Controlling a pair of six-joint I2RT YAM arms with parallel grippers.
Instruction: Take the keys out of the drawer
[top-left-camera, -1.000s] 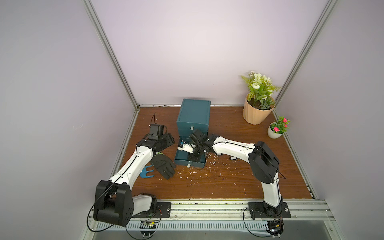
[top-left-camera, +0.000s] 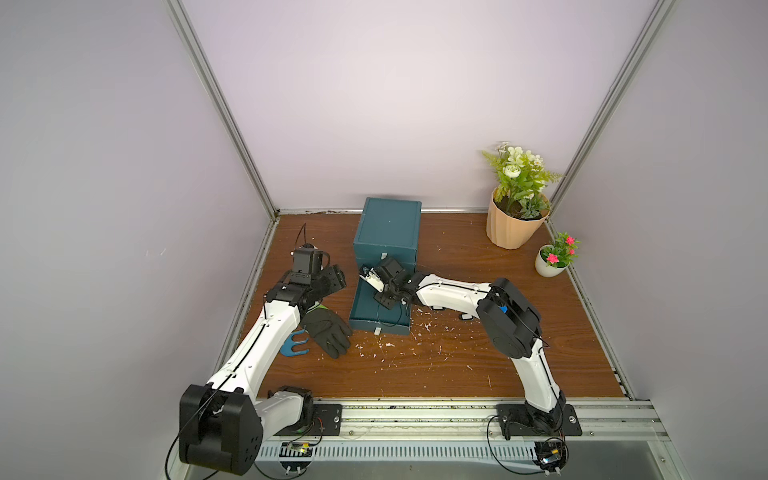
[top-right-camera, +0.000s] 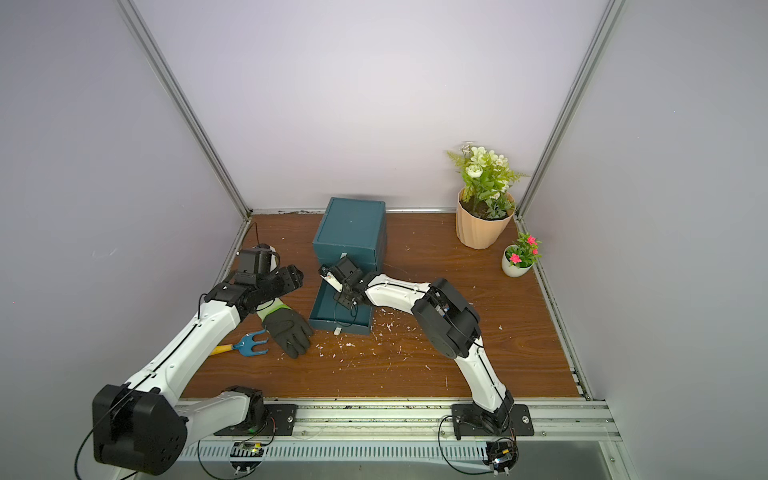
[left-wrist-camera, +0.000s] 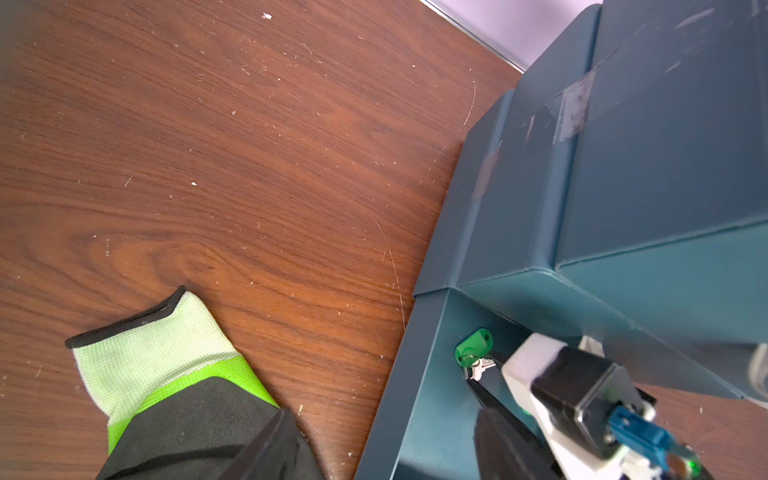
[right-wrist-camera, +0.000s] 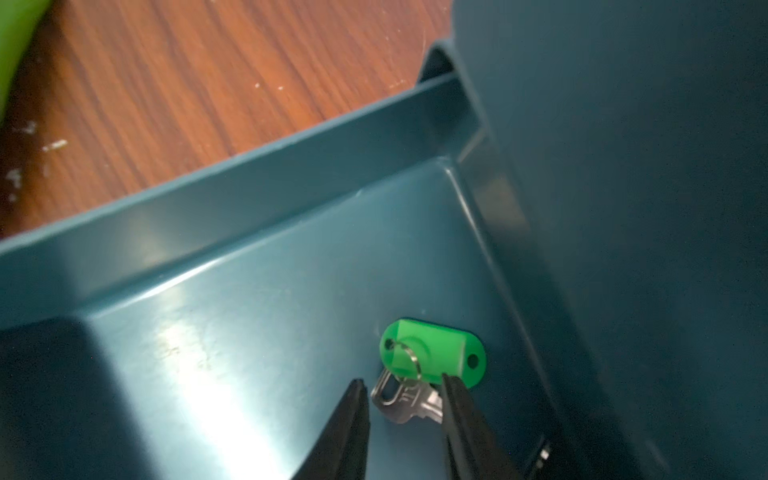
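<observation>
A teal drawer (top-left-camera: 380, 324) is pulled out from its cabinet (top-left-camera: 388, 220). At its back, in both wrist views, lie keys (right-wrist-camera: 400, 400) with a green tag (right-wrist-camera: 432, 348). My right gripper is over the drawer, open, its fingertips just beside the keys, nothing seen held. My left gripper (top-left-camera: 336, 280) hovers left of the cabinet above the glove; in the left wrist view its blurred fingers are apart with nothing visible between them.
A work glove (top-right-camera: 288, 332) and a blue fork tool (top-right-camera: 249, 345) lie at front left. Two potted plants (top-left-camera: 508, 228) (top-left-camera: 550, 268) stand at right. Scraps litter the front table.
My right gripper has moved back toward the cabinet, deeper into the drawer. The left arm has shifted slightly left.
</observation>
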